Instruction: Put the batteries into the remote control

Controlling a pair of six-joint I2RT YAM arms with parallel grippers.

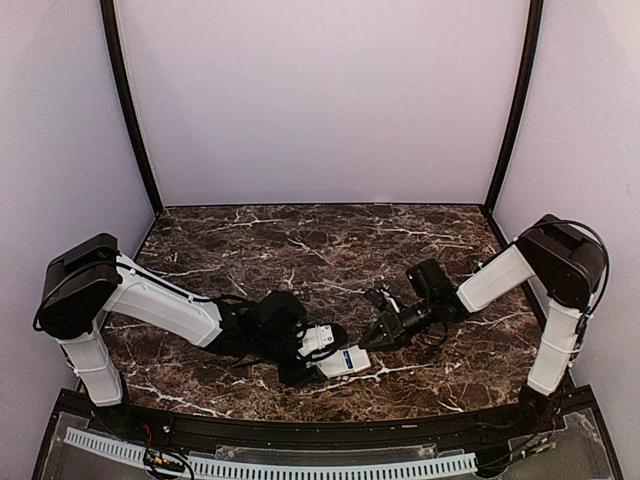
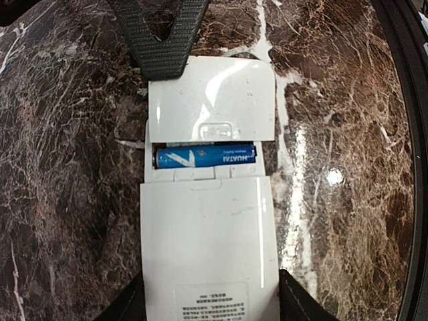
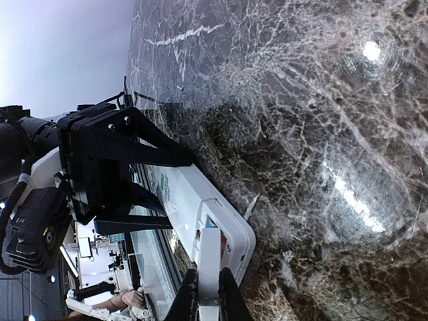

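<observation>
A white remote (image 2: 207, 241) lies back up in front of my left gripper (image 1: 310, 365), whose fingers are at both sides of its body in the left wrist view; whether they press on it is unclear. A blue battery (image 2: 204, 155) sits in the compartment's visible slot. My right gripper is shut on the white battery cover (image 3: 210, 261), which is held over the far end of the remote (image 1: 340, 362), partly hiding the compartment.
The dark marble table (image 1: 300, 240) is clear behind and around both arms. The table's front edge (image 1: 330, 425) is close below the remote, and pale walls border the sides and back.
</observation>
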